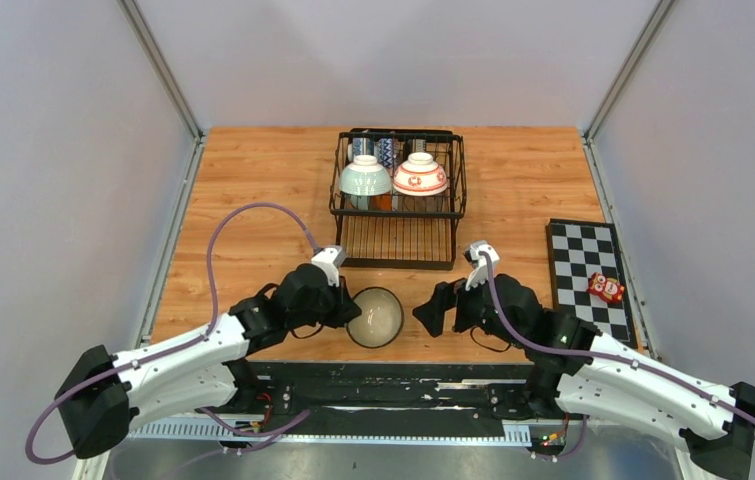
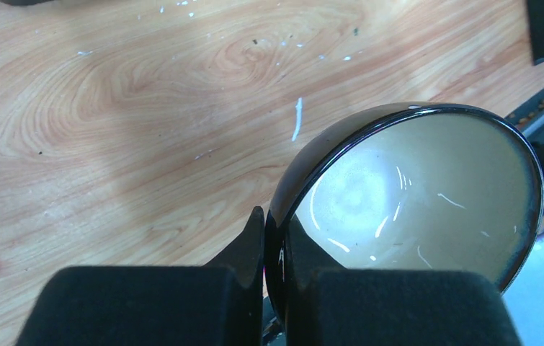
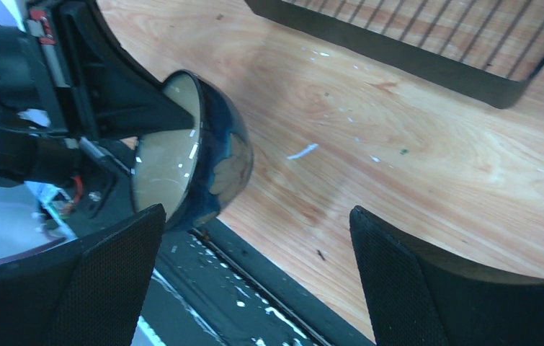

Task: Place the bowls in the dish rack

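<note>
A bowl (image 1: 378, 318), cream inside and dark blue outside, is tilted up by my left gripper, which is shut on its rim near the front of the table. The same bowl (image 3: 222, 162) shows in the right wrist view, left of centre. My right gripper stands open to the right of the bowl, with nothing between its fingers. The black dish rack (image 1: 395, 265) stands behind both grippers; its upper tier holds a mint bowl (image 1: 363, 178) and a red-and-white bowl (image 1: 420, 178), both upside down, with patterned items behind them.
A checkered board (image 1: 583, 250) with a red object (image 1: 605, 289) lies at the right edge. The rack's lower front tier (image 1: 395, 238) is bare. Wooden table is clear on the left and around the rack's sides.
</note>
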